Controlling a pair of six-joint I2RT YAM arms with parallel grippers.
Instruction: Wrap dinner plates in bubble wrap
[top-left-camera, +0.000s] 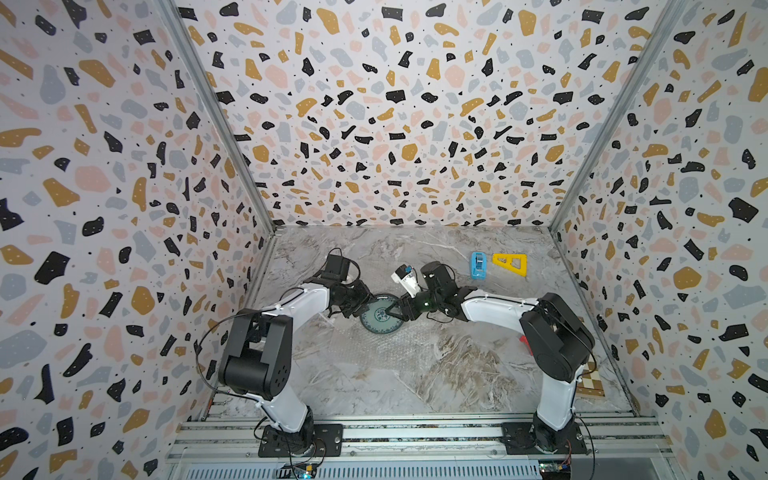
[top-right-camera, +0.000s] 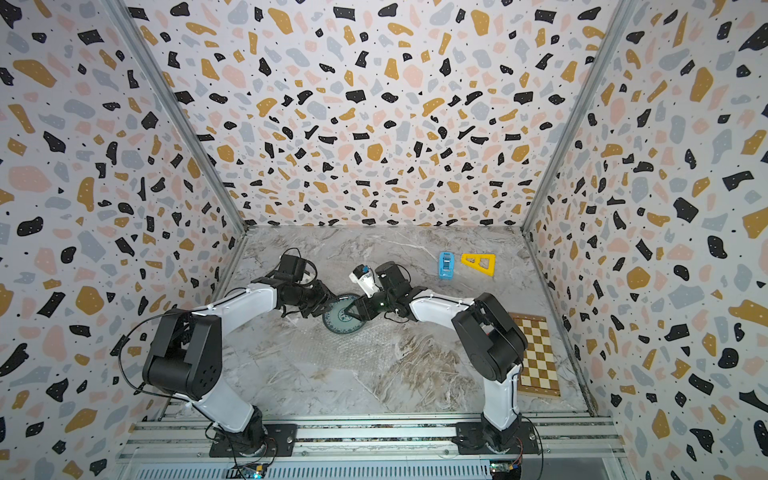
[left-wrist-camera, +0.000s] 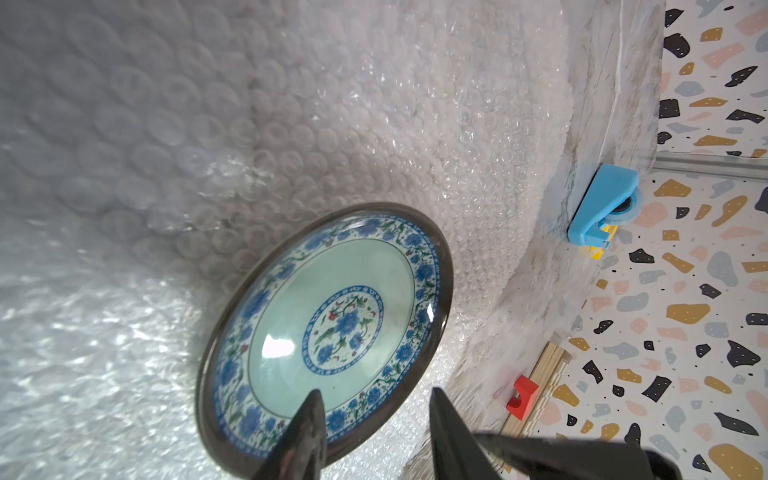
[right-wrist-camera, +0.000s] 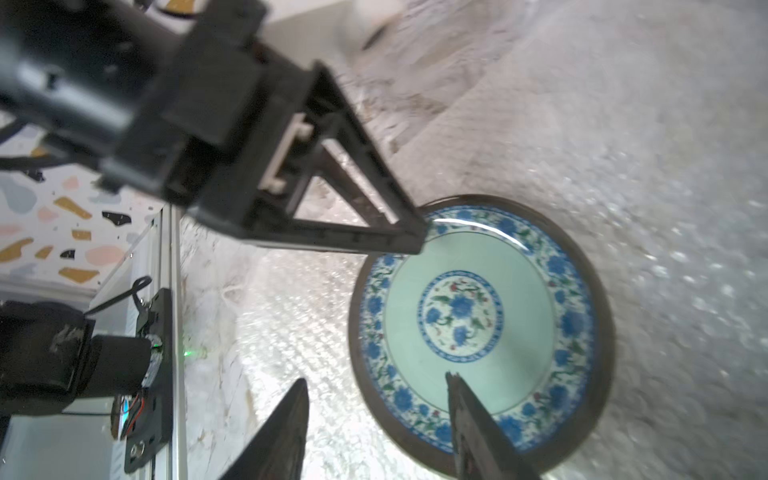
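A pale green dinner plate (left-wrist-camera: 376, 272) with a blue floral border and dark rim lies face up, fully bare on top. Beneath it the clear bubble wrap (left-wrist-camera: 160, 136) is spread over the table. My left gripper is partly open at the plate's left side, its fingertips apart with no object visible between them. From the other side my right gripper hovers by the rim, also part open and empty between its fingers. Both top views show the two grippers close together over the plate (top-left-camera: 382, 316).
A blue tape dispenser (top-left-camera: 478, 265) and a yellow triangular object (top-left-camera: 509, 264) lie at the back right. A checkered board (top-right-camera: 537, 352) sits at the right edge. The front middle of the table is clear apart from flat wrap.
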